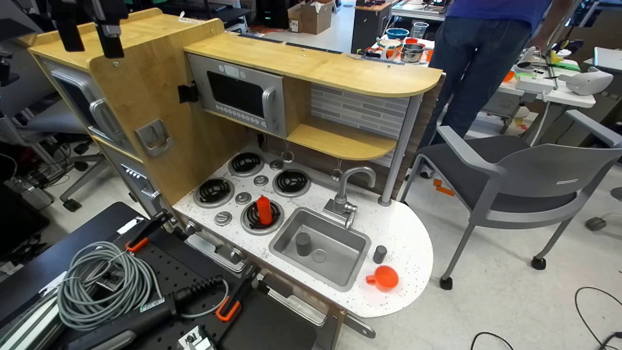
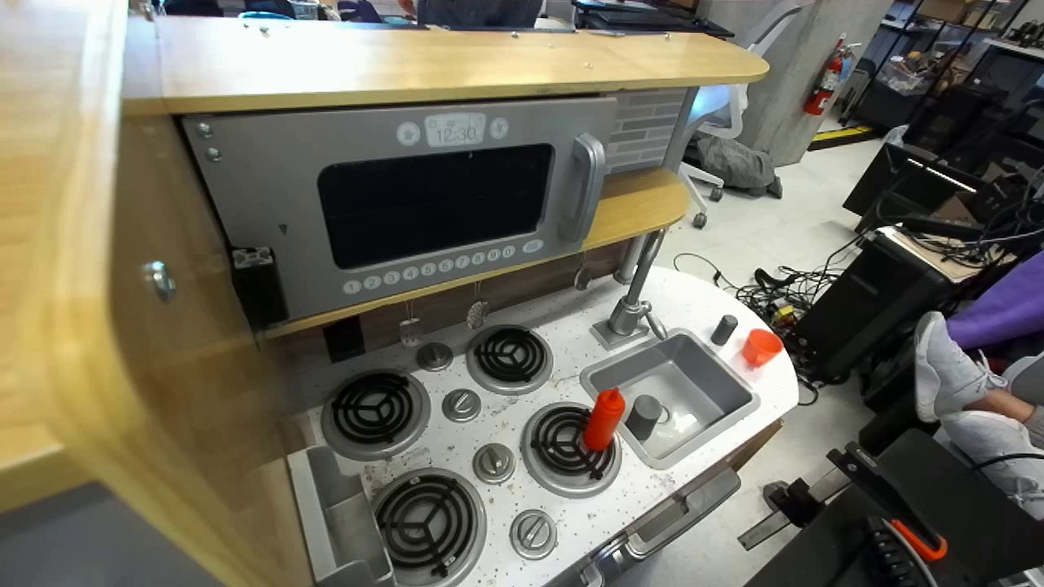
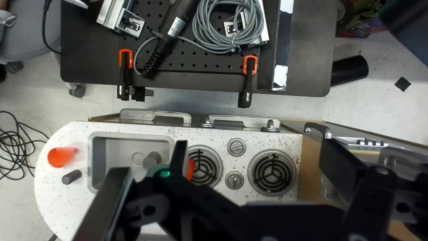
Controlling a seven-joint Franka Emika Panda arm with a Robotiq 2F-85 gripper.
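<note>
My gripper (image 1: 94,52) hangs high at the upper left in exterior view 1, above the wooden cabinet and far from the counter items. Its two fingers stand apart, open, with nothing seen between them. On the front burner beside the sink, a red bottle (image 2: 604,419) stands upright; in the wrist view my gripper's dark parts hide most of it. An orange cup (image 1: 385,278) sits on the counter's rounded end. Near it stands a dark grey cylinder (image 1: 379,253). A second grey cylinder (image 1: 303,244) stands inside the sink (image 1: 359,264).
A faucet (image 1: 344,189) rises behind the sink. The microwave (image 2: 391,196) and wooden shelf (image 1: 350,139) overhang the back of the counter. Opposite the toy kitchen's front, a black table (image 3: 305,60) carries coiled cable (image 3: 204,24) and clamps. The other burners are bare.
</note>
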